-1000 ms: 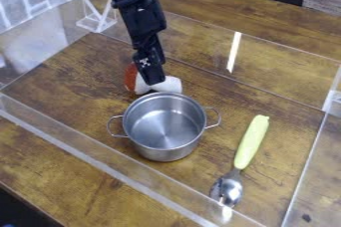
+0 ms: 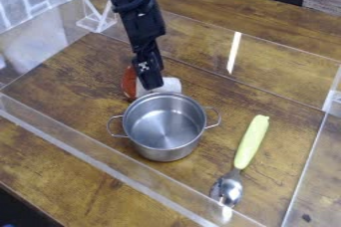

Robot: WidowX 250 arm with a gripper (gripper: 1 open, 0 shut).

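Observation:
The black robot gripper points down just behind a steel pot, its fingers above a small white object with a red-orange item at its left. These small objects are partly hidden by the gripper and pot. Whether anything touches the fingers is hard to tell.
To the right lies a spoon with a long pale yellow handle. Clear walls border the wooden table at left and right. The left and back of the tabletop are mostly bare.
The gripper has shifted very slightly over the small objects behind the pot. The pot and spoon look unmoved.

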